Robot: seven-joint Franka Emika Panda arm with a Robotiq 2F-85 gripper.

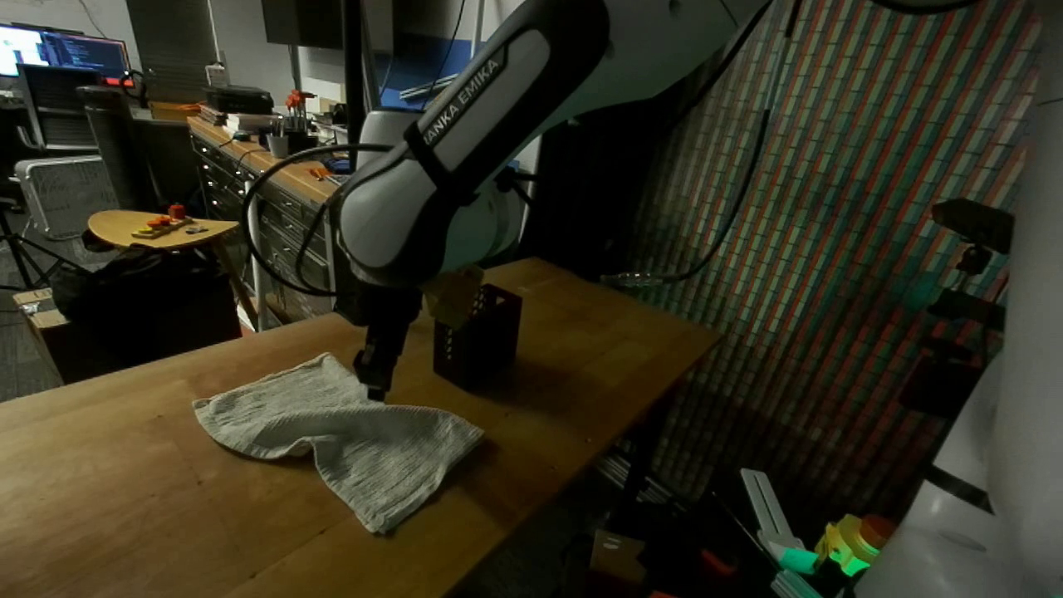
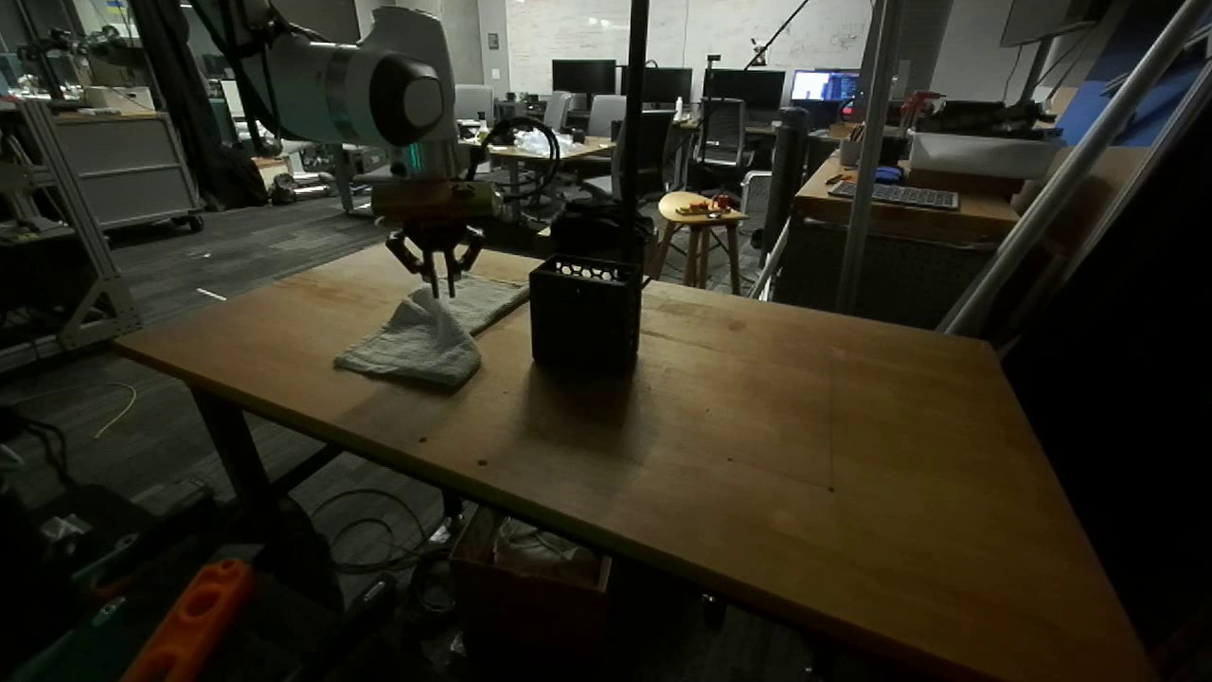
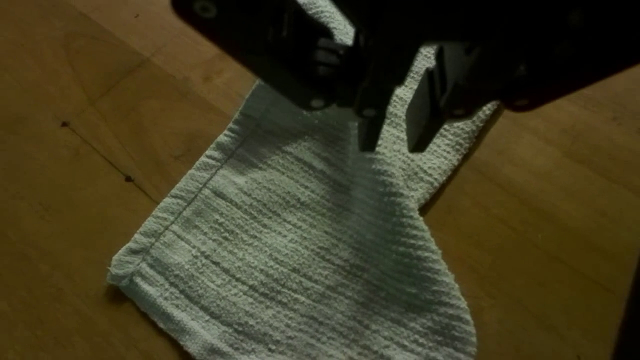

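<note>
A pale, ribbed cloth [image 1: 389, 453] lies rumpled on the wooden table, with a raised fold across its middle. My gripper points down over it, its fingers [image 3: 420, 123] parted by a modest gap. Through that gap the cloth [image 3: 300, 222] shows beyond, and I see nothing pinched there. In exterior view 2 the two fingertips stand slightly apart at the peak of the cloth [image 2: 415, 341]. From the side, the gripper [image 1: 374, 397] appears just above the cloth's back edge.
A dark box with perforated sides [image 1: 478, 339] stands near the gripper on the table. Bare tabletop [image 2: 739, 421] extends widely beyond that box in exterior view 2. The cloth lies closer to the opposite end of the table [image 2: 227, 324].
</note>
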